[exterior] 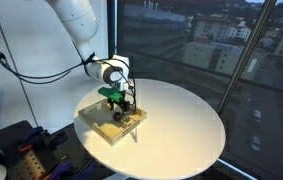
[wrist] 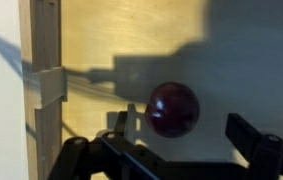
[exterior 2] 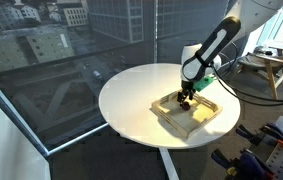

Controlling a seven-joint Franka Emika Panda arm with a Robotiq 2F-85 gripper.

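Observation:
A dark red round ball (wrist: 172, 110) lies on the floor of a shallow wooden tray (wrist: 43, 105). In exterior view 1 the ball (exterior: 118, 117) shows as a small dark spot in the tray (exterior: 96, 127). My gripper is open, one finger on each side of the ball in the wrist view, with a wider gap on the right. From outside, the gripper (exterior: 125, 106) hangs low over the tray, very near the ball. Whether the fingers touch it cannot be told.
The tray rests on a white round table (exterior: 171, 110), whose surface is bare on the side away from the arm. Tray walls stand close round the gripper; one runs along the left of the wrist view. A dark cable (exterior: 41, 77) hangs off the arm.

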